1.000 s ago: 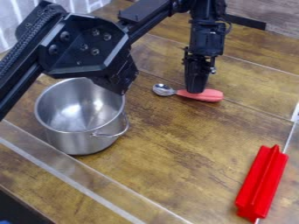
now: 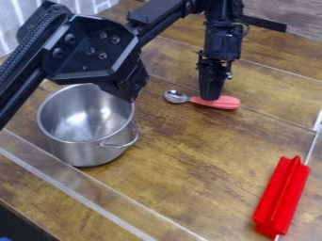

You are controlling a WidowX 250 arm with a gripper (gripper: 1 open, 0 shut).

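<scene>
My black gripper (image 2: 212, 94) points straight down over a spoon with a pink-red handle (image 2: 220, 103) and a metal head (image 2: 176, 97), lying on the wooden table. The fingertips are at the handle, near where it meets the neck; they look shut, and whether they touch or grip the handle I cannot tell. A steel pot (image 2: 88, 128) with a wire handle stands at the left, under the arm.
A red object (image 2: 283, 195) lies at the lower right of the table (image 2: 176, 188). The middle and front of the table are clear. The arm covers the upper left.
</scene>
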